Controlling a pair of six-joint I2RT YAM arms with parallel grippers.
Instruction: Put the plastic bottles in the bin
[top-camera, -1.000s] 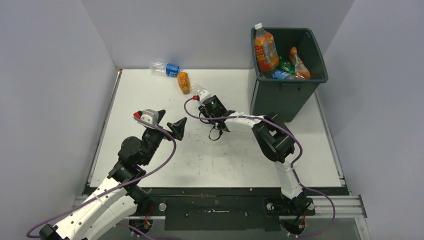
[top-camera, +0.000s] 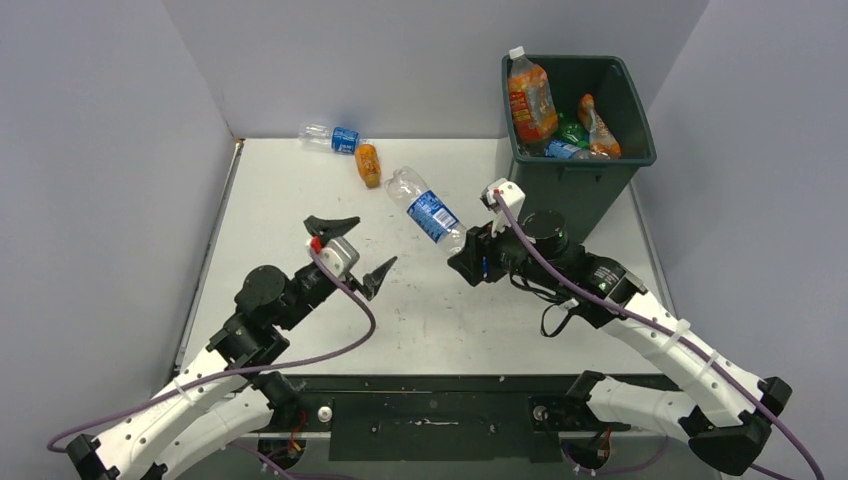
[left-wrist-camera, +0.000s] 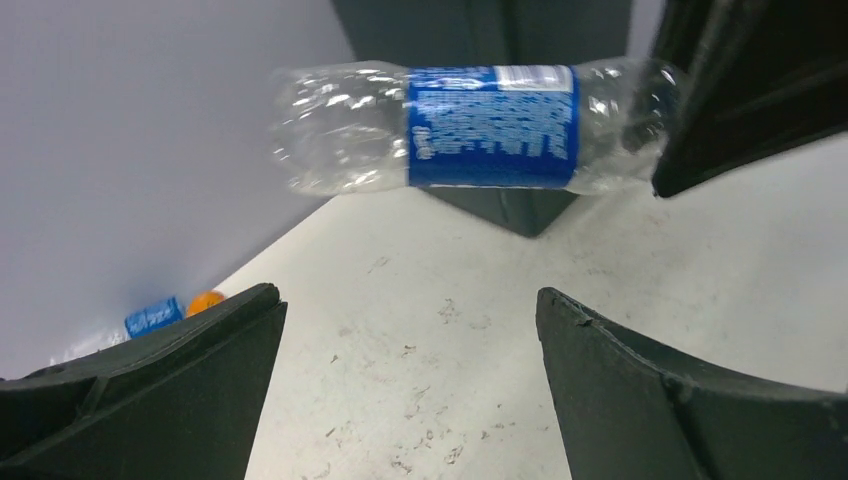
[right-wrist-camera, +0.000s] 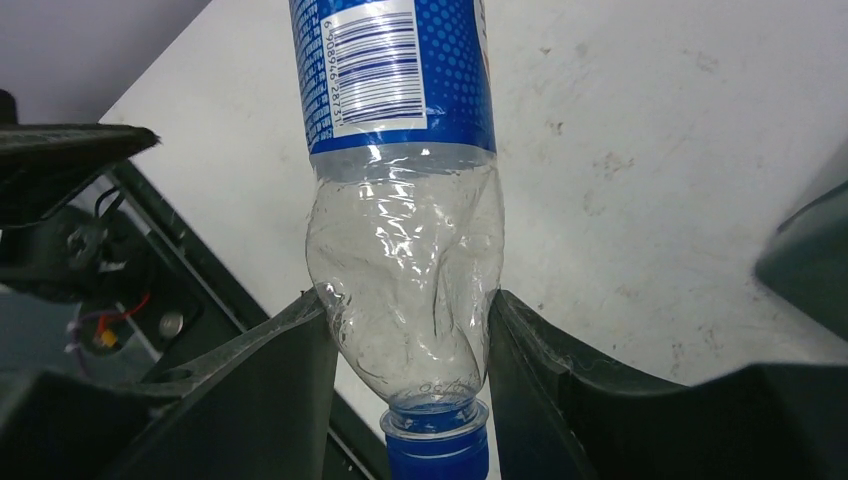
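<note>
A clear plastic bottle with a blue label (top-camera: 432, 215) is held in the air by my right gripper (top-camera: 469, 252), shut on its neck end; in the right wrist view its blue cap (right-wrist-camera: 436, 450) shows below the fingers. My left gripper (top-camera: 369, 250) stands open and empty, left of that bottle, which crosses above it in the left wrist view. A blue-label bottle (top-camera: 330, 138) and a small orange bottle (top-camera: 367, 165) lie at the back of the table. The green bin (top-camera: 580, 195) at the back right holds several bottles, one orange one leaning on its rim.
The white table (top-camera: 300, 330) is clear in its middle and front. Walls border it at the back and sides. A dark front edge with rails runs below the table.
My right arm has swung right and toward the front, lifting the bottle with it. My left gripper has moved slightly right and turned, staying open.
</note>
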